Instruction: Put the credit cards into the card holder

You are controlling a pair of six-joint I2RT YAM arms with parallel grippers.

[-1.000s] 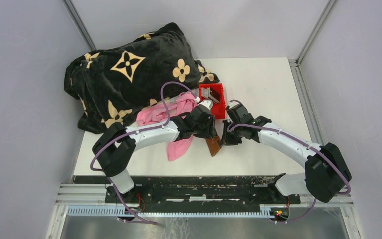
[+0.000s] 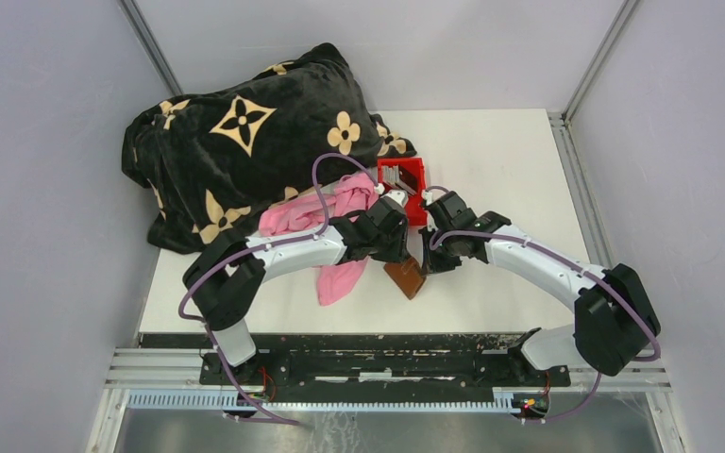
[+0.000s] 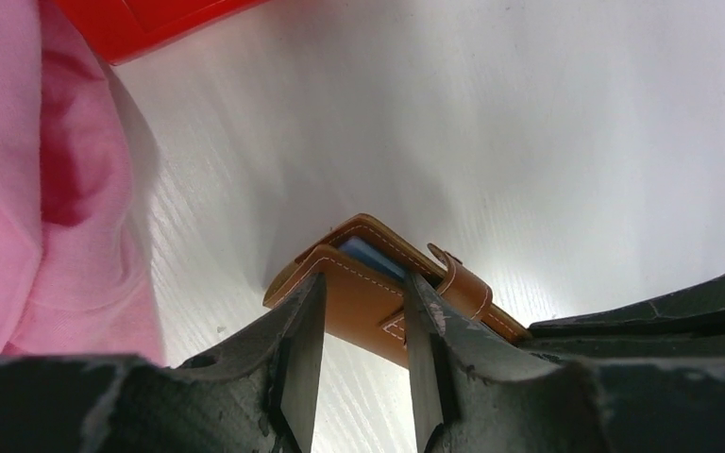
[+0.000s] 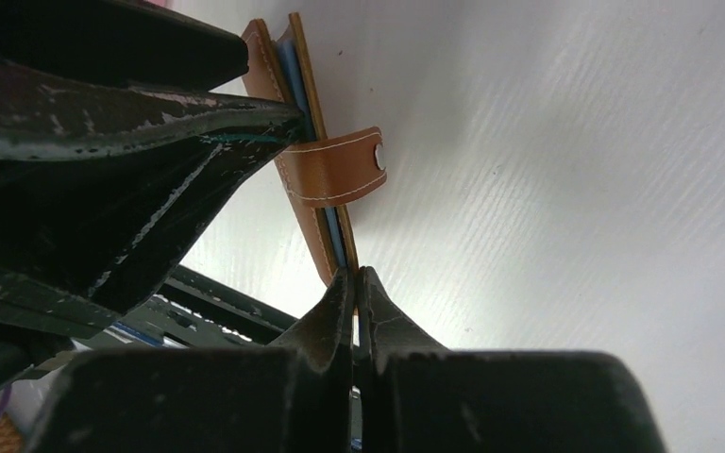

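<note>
The brown leather card holder is on the white table between both grippers, with a blue card inside its slot and a strap with a snap. My left gripper is over the holder's upper side, its fingers apart at the slot. My right gripper is shut, its tips at the end of the holder, with the thin leather edge pinched between them. In the right wrist view the dark left gripper covers part of the holder.
A red box with card-like items stands behind the grippers. A pink cloth and a black patterned blanket lie to the left. The table's right side is clear.
The card holder's lower end has turned a little toward the right in the top view. Both arms have shifted slightly.
</note>
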